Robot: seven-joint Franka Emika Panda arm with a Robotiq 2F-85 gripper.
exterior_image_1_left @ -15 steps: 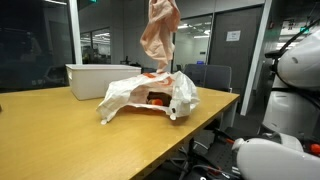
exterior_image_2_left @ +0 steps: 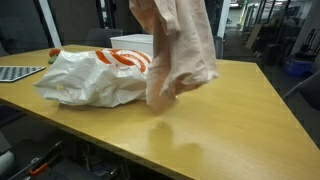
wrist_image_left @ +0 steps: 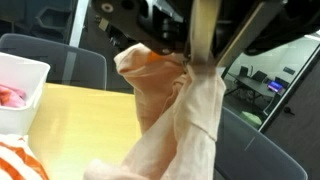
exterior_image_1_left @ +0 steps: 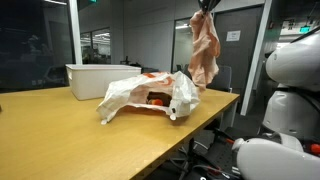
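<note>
A pinkish-beige cloth (exterior_image_1_left: 204, 52) hangs in folds high above the right part of the table, its lower end free in the air. My gripper is shut on its upper part. In the wrist view the cloth (wrist_image_left: 180, 125) drapes down from the fingers, and in exterior view 2 the cloth (exterior_image_2_left: 178, 50) fills the top middle, with the gripper out of sight above. A white plastic bag (exterior_image_1_left: 135, 94) with orange-red print lies on the table to the left of the cloth, its opening facing the front. Something red-orange (exterior_image_1_left: 156, 99) shows inside the bag.
A white box (exterior_image_1_left: 92, 80) stands at the table's back left; pink fabric (wrist_image_left: 10, 96) lies in the white bin seen by the wrist camera. Bare wooden table (exterior_image_2_left: 240, 110) spreads right of the bag. Dark chairs (wrist_image_left: 60, 58) stand beyond the table edge.
The hanging cloth has moved to the right and lower in exterior view 1, away from above the bag. The bag and box have stayed put.
</note>
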